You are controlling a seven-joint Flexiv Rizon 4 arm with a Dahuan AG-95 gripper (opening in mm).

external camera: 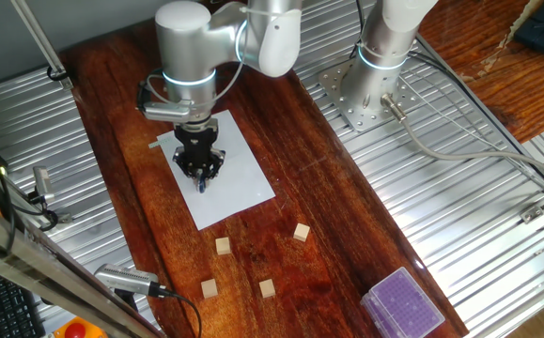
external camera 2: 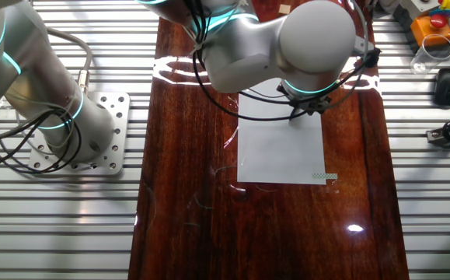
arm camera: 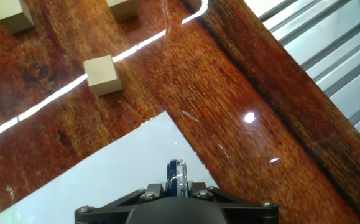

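A white sheet of paper (external camera: 240, 178) lies flat on the brown wooden table. Over its left part in exterior view 1 is my gripper (external camera: 202, 181), pointing down. In the wrist view, a short pen-like object (arm camera: 177, 177), dark blue and clear, sticks out from between the fingers, and the gripper is shut on it. Whether its lower end touches the paper cannot be made out. No marks show on the visible paper. In exterior view 2 the arm covers most of the gripper above the sheet (external camera 2: 279, 155).
Several small wooden cubes, one of them a near cube (arm camera: 102, 75), sit on the table beyond the paper. A purple lidded box (external camera: 405, 305) stands at the table's corner. A strip of patterned tape (external camera 2: 325, 176) lies at one paper corner.
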